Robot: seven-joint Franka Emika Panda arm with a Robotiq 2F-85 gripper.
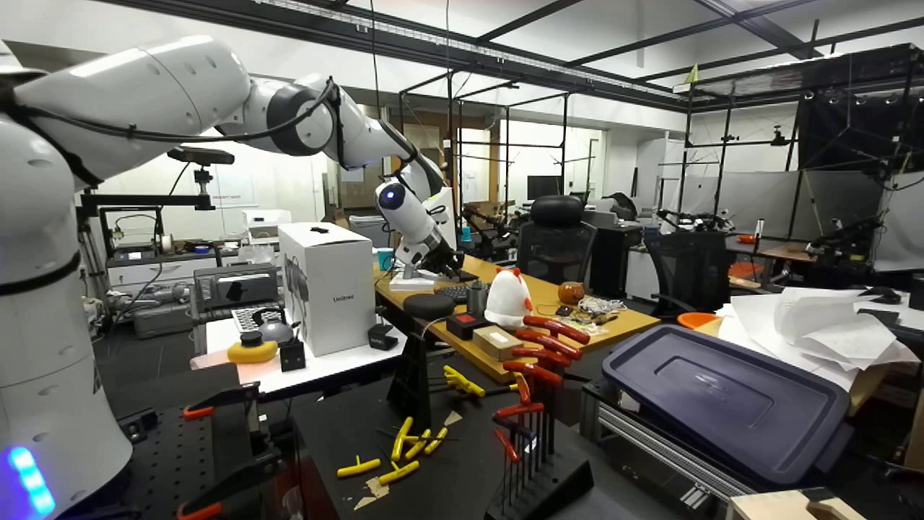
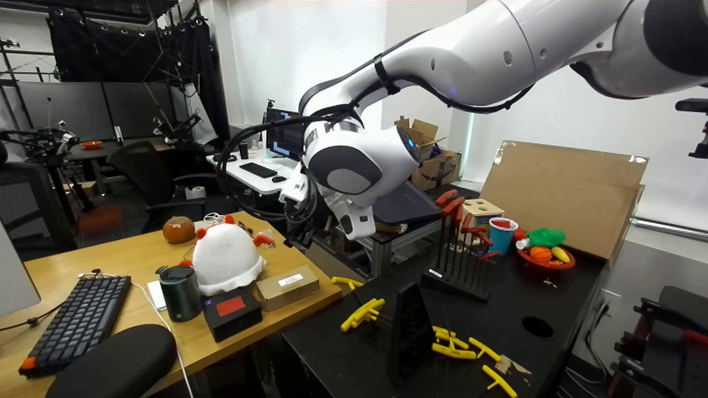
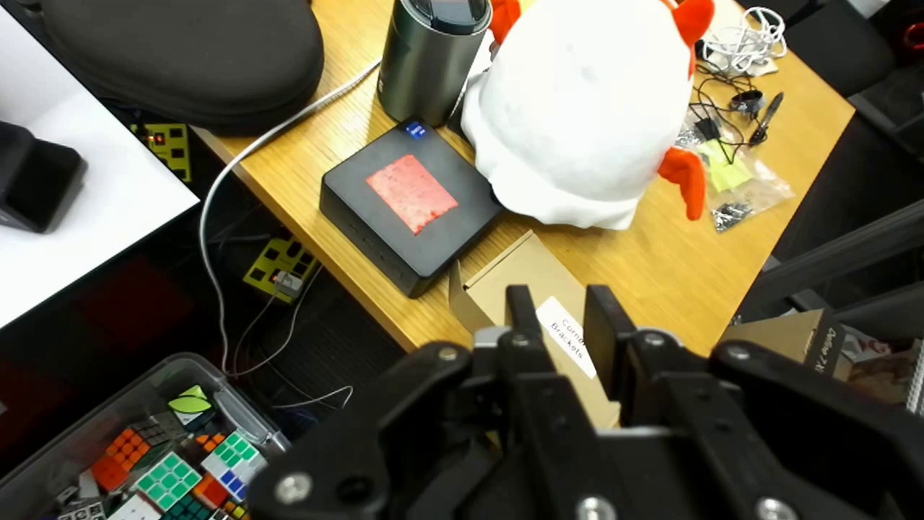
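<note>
In the wrist view my gripper stands part open, its two dark fingers spaced apart with nothing held between them. Through the gap shows a small brown cardboard box (image 3: 530, 264) with a white "Corner Brackets" label, lying on the wooden table. Exterior view 2 has the gripper (image 2: 300, 237) in the air above the table, and the box (image 2: 287, 289) below it. A white plush toy (image 3: 576, 108) with red trim sits beyond the box. Beside it are a black device (image 3: 364, 204) with a red patch and a dark metal tumbler (image 3: 430, 65).
A black round pad (image 1: 429, 305) and a keyboard (image 2: 76, 321) occupy the table's other end. On the black bench, a rack of red-handled hex keys (image 2: 458, 265) stands near loose yellow-handled ones (image 2: 363, 314). A clear bin of puzzle cubes (image 3: 173, 451) sits below the table edge.
</note>
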